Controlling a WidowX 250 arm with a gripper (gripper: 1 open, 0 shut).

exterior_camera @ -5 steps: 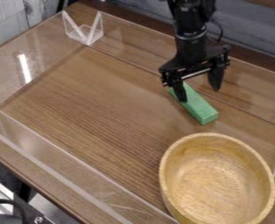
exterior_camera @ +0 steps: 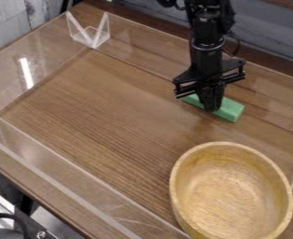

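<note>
My black gripper (exterior_camera: 209,98) reaches down from the top over a flat green block (exterior_camera: 227,112) lying on the wooden table on the right side. The fingertips are at the block and cover part of it. The fingers look drawn together; whether anything is between them is hidden.
A large tan bowl (exterior_camera: 230,191) sits at the front right. A small clear plastic piece (exterior_camera: 90,30) stands at the back left. The left and middle of the table (exterior_camera: 87,121) are clear. A pale wall runs along the back.
The gripper has moved lower onto the green block, and its fingers look narrower than before. The block looks slightly shifted.
</note>
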